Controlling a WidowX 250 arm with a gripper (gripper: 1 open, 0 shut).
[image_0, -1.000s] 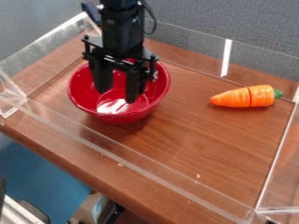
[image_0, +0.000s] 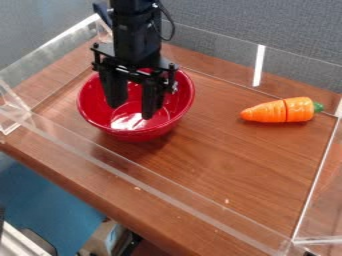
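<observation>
A red bowl (image_0: 136, 126) sits on the wooden table, left of centre. My black gripper (image_0: 134, 100) is lowered over the bowl, its two fingers apart and reaching down into it, with nothing visible between them. An orange toy carrot (image_0: 274, 111) with a green top lies on the table to the right of the bowl, apart from it.
Low clear walls edge the wooden table (image_0: 201, 180). A grey partition (image_0: 254, 30) stands behind. The area between bowl and carrot and the front right of the table are bare. Some hardware shows below the table's left front edge.
</observation>
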